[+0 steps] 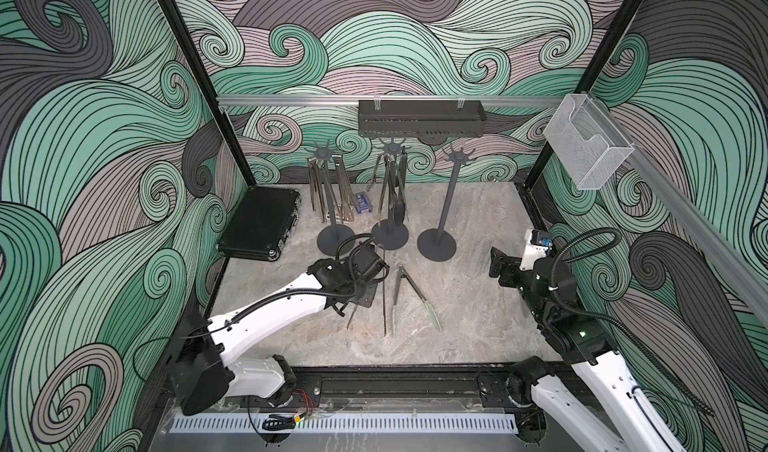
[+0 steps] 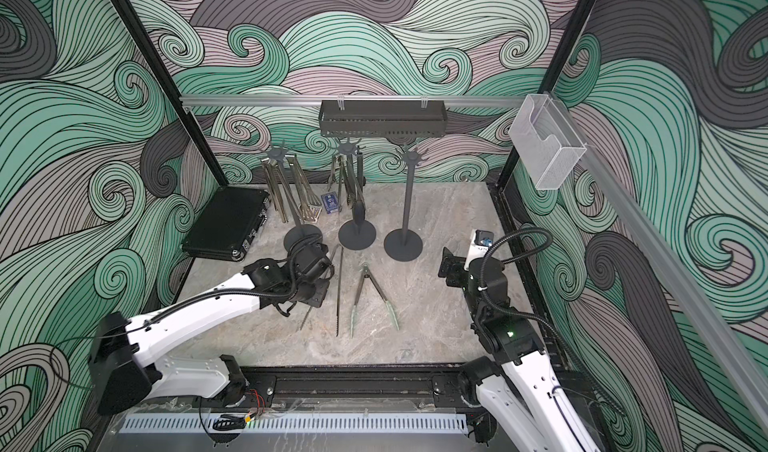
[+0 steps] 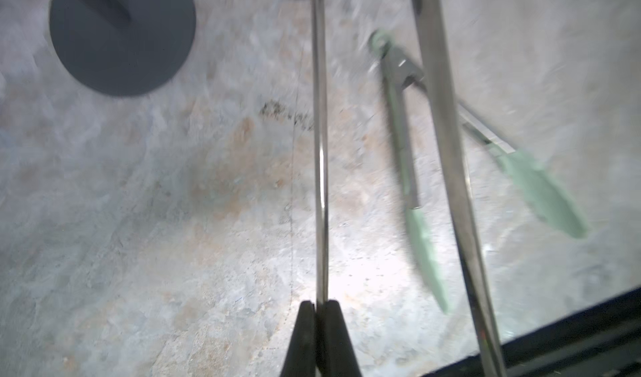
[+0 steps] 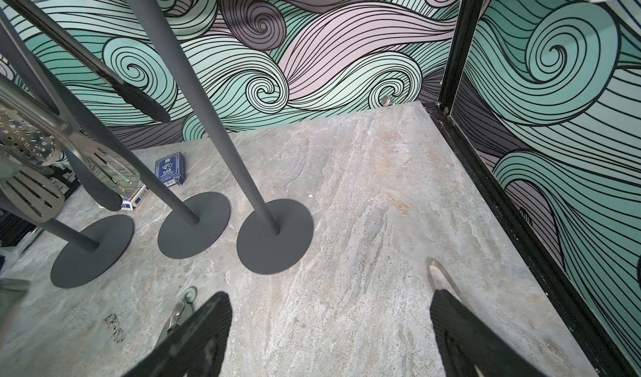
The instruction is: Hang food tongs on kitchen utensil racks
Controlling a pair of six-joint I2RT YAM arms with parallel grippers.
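My left gripper is shut on a pair of metal tongs (image 3: 446, 143), whose two long arms stretch forward over the table. Below lie green-tipped tongs (image 3: 547, 196) on the stone top, spread open. Three dark racks stand behind: the left (image 1: 336, 240) and middle (image 2: 357, 234) carry hanging utensils, while the right rack (image 1: 448, 195) is bare. My right gripper (image 1: 500, 268) stands open at the table's right side, with nothing seen between its fingers.
A black case (image 1: 257, 221) lies at the back left. A small blue box (image 1: 362, 202) sits behind the racks. A mesh basket (image 1: 584, 139) hangs on the right rail. The table's right half is mostly clear.
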